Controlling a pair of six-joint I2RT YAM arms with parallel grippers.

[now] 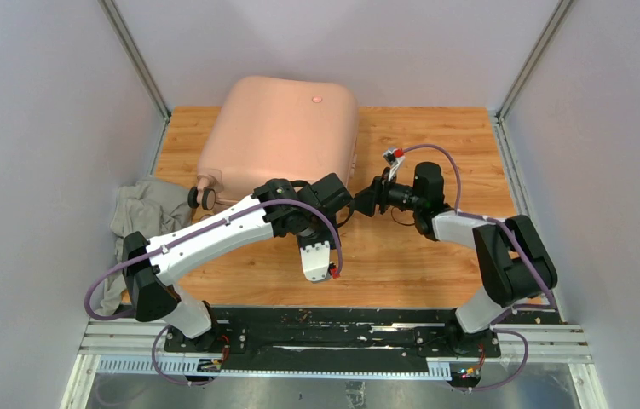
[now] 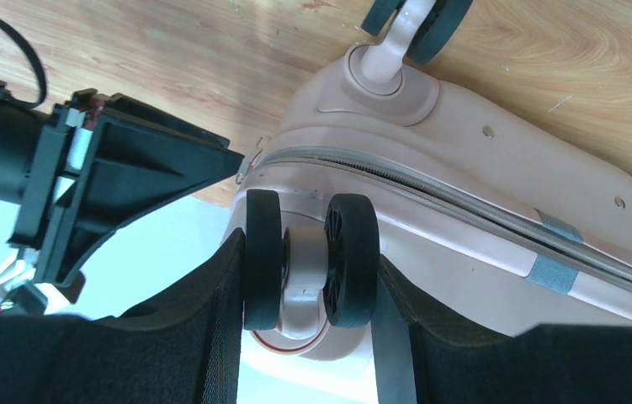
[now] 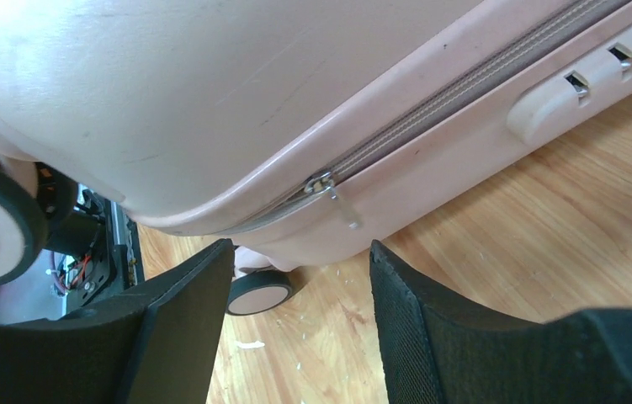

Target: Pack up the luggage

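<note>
A closed pale pink suitcase point(image 1: 278, 128) lies at the back left of the wooden surface. In the left wrist view my left gripper is shut around one of its wheel mounts, with the zip track point(image 2: 455, 206) running above. My right gripper point(image 1: 366, 201) is beside the suitcase's right side, low and open. In the right wrist view the zipper pull point(image 3: 333, 194) hangs on the zip seam beyond and between the open fingertips, and a lower wheel point(image 3: 257, 296) shows behind the left finger.
A grey cloth point(image 1: 150, 217) is heaped at the left edge. The wooden floor point(image 1: 435, 128) is clear at the back right. Walls enclose both sides and the back.
</note>
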